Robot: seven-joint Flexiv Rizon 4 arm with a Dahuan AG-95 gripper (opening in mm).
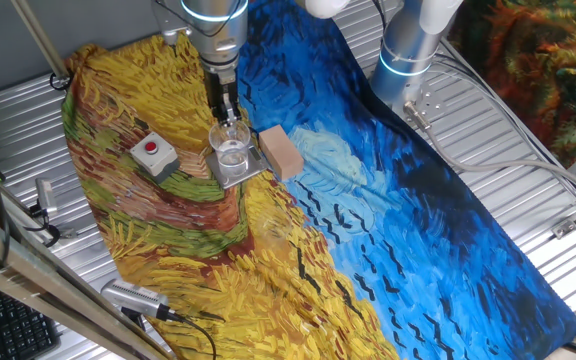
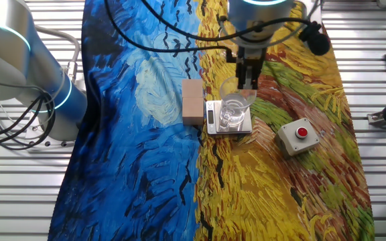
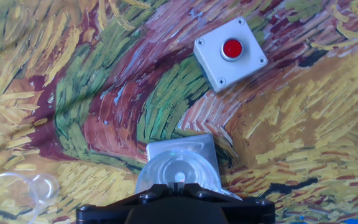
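A clear glass vessel [image 1: 232, 155] stands on a small silver scale [image 1: 236, 178]; a wide clear rim [image 2: 237, 86] shows just above it. Whether these are one vessel or two is hard to tell through the glass. My gripper [image 1: 226, 112] reaches down to this rim from the arm side. In the wrist view, its fingers come close together at the lower edge, over the round clear glass [image 3: 180, 169], and appear shut on its near wall. The fingertips' contact is partly hidden. Behind the glass, part of the scale [image 3: 197, 144] shows.
A grey box with a red button [image 1: 152, 154] lies beside the scale. On the other side, close to it, is a tan block [image 1: 281, 152]. Faint clear rings [image 3: 8, 194] show at the wrist view's lower left. The painted cloth's [image 1: 298, 290] front part is clear.
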